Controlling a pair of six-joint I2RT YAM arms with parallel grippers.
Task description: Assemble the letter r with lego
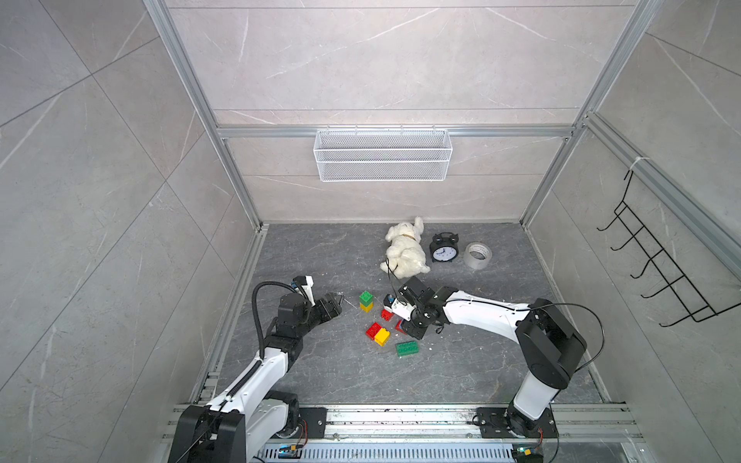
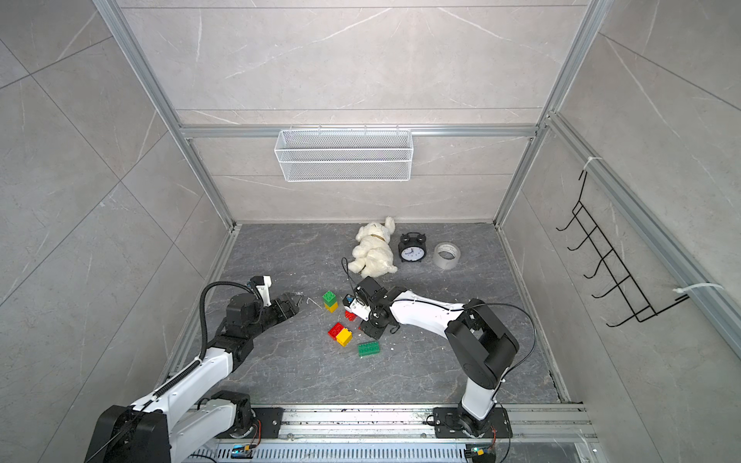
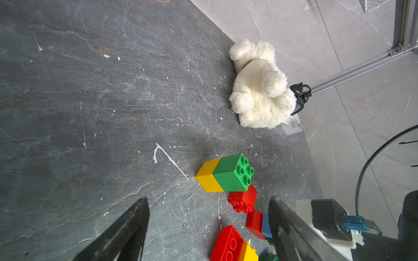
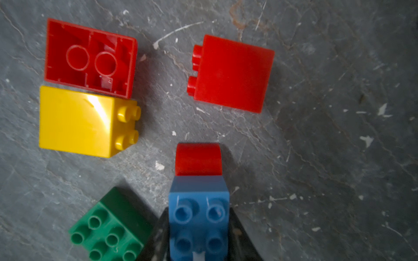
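Note:
My left gripper hangs open, left of an upright green brick stacked on a yellow one. My right gripper is low over the floor, its fingers either side of a blue brick; their grip is unclear. A red curved piece lies just beyond the blue brick. Around it lie a red brick on its side, an upturned red brick, a yellow brick and a green brick.
A white plush toy, a black alarm clock and a tape roll sit at the back. The floor is clear at back left and in front.

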